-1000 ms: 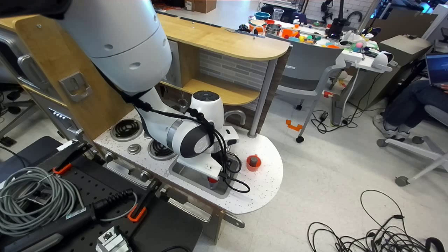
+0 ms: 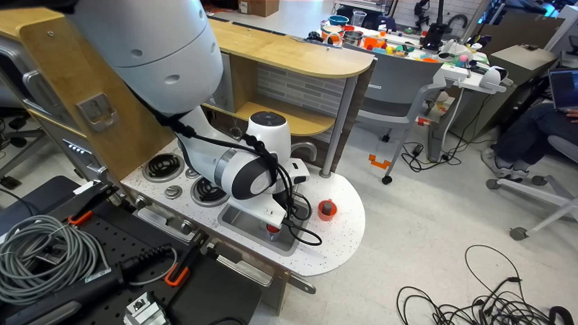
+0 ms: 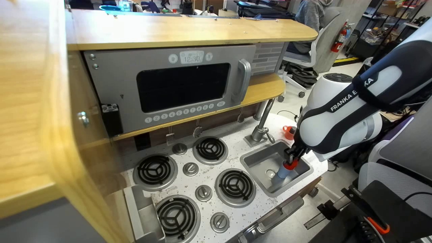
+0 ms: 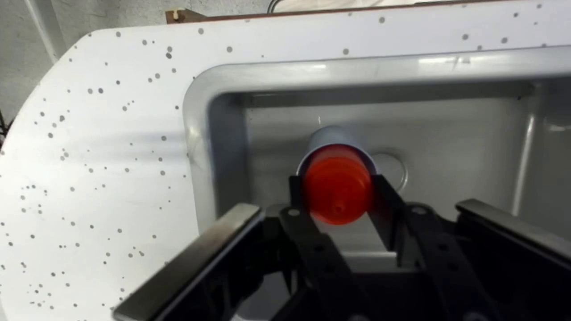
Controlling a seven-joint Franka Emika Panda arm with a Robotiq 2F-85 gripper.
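Note:
In the wrist view my gripper is shut on a red cylindrical piece [image 4: 338, 187], a finger against each side. A grey-blue cup [image 4: 333, 134] lies directly beyond the red piece, its rim curving around it. Exterior view 2 has the blue cup [image 3: 284, 171] inside the sink, with the red piece [image 3: 291, 164] at its top, under my fingers. How deep the red piece sits in the cup, and whether the cup touches the sink floor, I cannot tell.
The grey sink [image 4: 195, 133] has walls close around my gripper. An orange-red mug [image 2: 327, 210] with something dark in it stands on the speckled counter [image 2: 347, 233]. The faucet [image 3: 259, 131] rises behind the sink; stove burners [image 3: 235, 185] lie beside it.
My hand has shifted slightly, its top sitting a little higher in exterior view 1. The red piece is still at the gripper, and the orange-red mug has not moved.

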